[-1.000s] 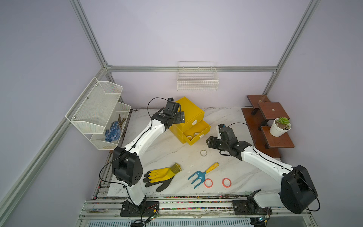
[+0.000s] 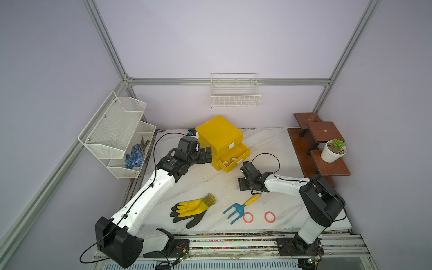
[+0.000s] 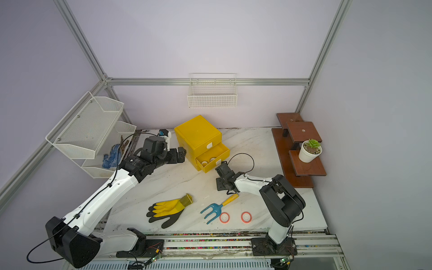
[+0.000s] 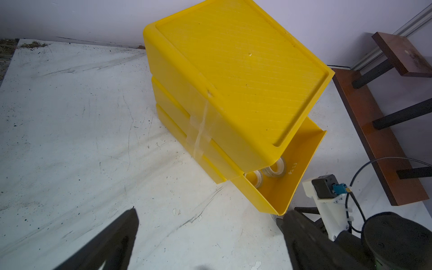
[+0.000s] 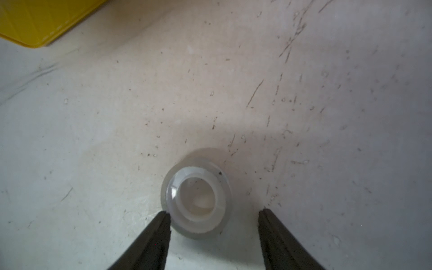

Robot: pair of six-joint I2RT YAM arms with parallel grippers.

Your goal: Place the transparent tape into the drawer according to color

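Note:
A clear tape roll (image 5: 198, 198) lies flat on the table in the right wrist view, just ahead of my right gripper. That gripper is partly open, with the roll between and slightly beyond its fingertips, nearer the left one; in the top views the gripper covers the roll. The yellow drawer box (image 2: 220, 135) has its lower drawer (image 2: 243, 157) pulled out. Inside this drawer lie two pale tape rolls (image 4: 275, 167). Left of the box, above the table, my left gripper stands open and empty. Two red-rimmed tape rolls (image 2: 269, 217) rest near the front edge.
A blue garden fork (image 2: 238, 210) with a yellow handle lies just in front of my right gripper. Yellow-black gloves (image 2: 193, 210) are at the front left. A brown shelf (image 2: 321, 135) with a potted plant (image 2: 334, 150) stands right. Table between gloves and box is clear.
My right gripper has moved left, forward and down over the clear roll, which showed uncovered before. My left arm has drawn back leftward from the yellow box. The drawer has stayed out.

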